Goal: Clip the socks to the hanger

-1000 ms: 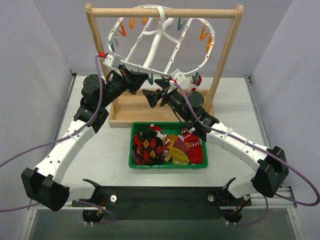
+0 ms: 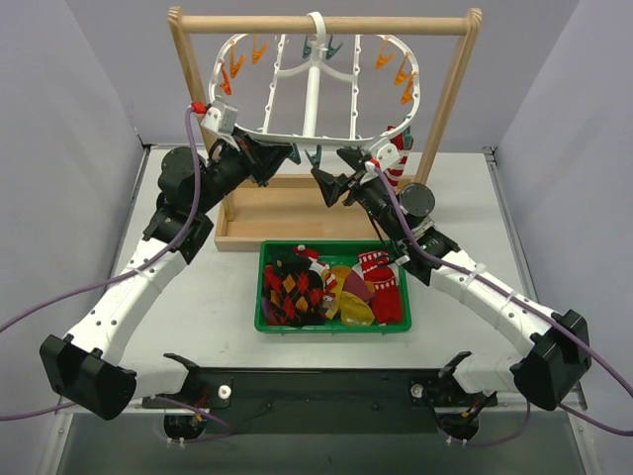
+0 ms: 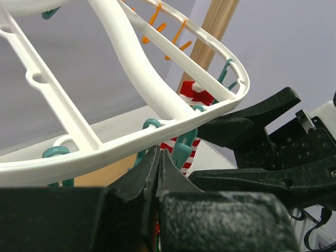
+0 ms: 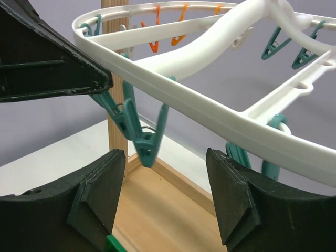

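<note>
The white hanger (image 2: 310, 94) hangs from a wooden rack, with orange and teal clips round it. My left gripper (image 2: 267, 163) is at the front bar's left side, shut; in the left wrist view its fingertips (image 3: 155, 184) meet below teal clips, what is between them hidden. My right gripper (image 2: 336, 183) is just below the front bar, part open, beside a teal clip (image 2: 314, 154); in the right wrist view that clip (image 4: 144, 136) sits between and beyond its fingers. A red-and-white striped sock (image 2: 399, 148) hangs at the hanger's right.
A green bin (image 2: 336, 328) of mixed socks lies in front of an open wooden box (image 2: 257, 228). The wooden rack post (image 2: 445, 94) stands right of the hanger. White table surface is clear to either side.
The hanger has shifted and turned slightly. The left arm is nearly unchanged.
</note>
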